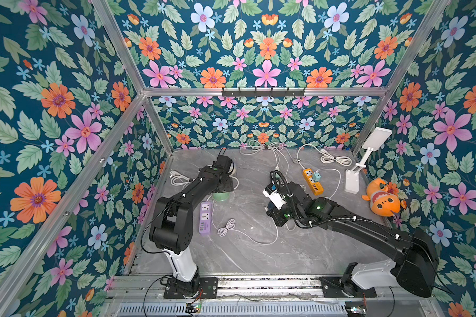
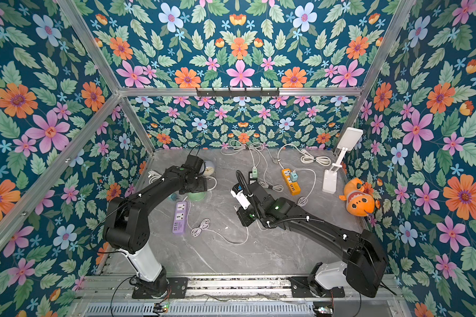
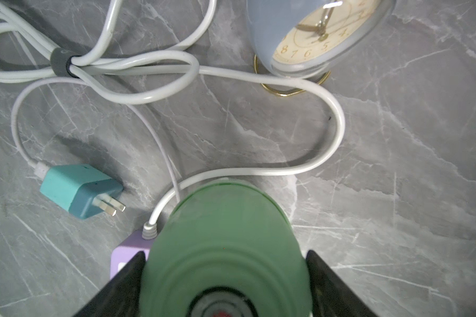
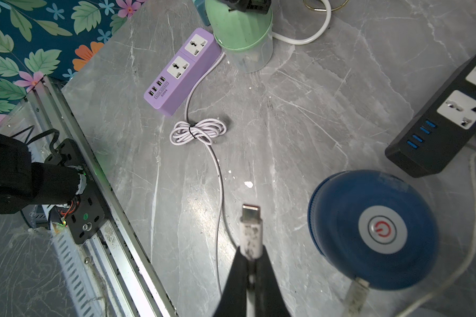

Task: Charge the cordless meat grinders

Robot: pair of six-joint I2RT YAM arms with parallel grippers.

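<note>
The green grinder (image 3: pixel 224 227), a green-topped cup with a clear lower part, stands upright beside the purple power strip (image 4: pixel 182 74). My left gripper is over it, fingers apart, one finger on each side; whether they press on it cannot be seen. My right gripper is shut on the white charging cable (image 4: pixel 251 232), its metal plug tip pointing up between the fingertips and toward the green grinder. In the right wrist view, the blue grinder (image 4: pixel 375 227) has a red power mark; a second white plug (image 4: pixel 357 295) meets its lower side, insertion unclear.
A black power strip (image 4: pixel 439 116) lies past the blue grinder. A teal adapter (image 3: pixel 79 190) and a clock (image 3: pixel 322 37) lie near the green grinder. An orange strip (image 1: pixel 313 181), lamp (image 1: pixel 352 179) and plush toy (image 1: pixel 383 199) stand at right. Mid-table is mostly clear.
</note>
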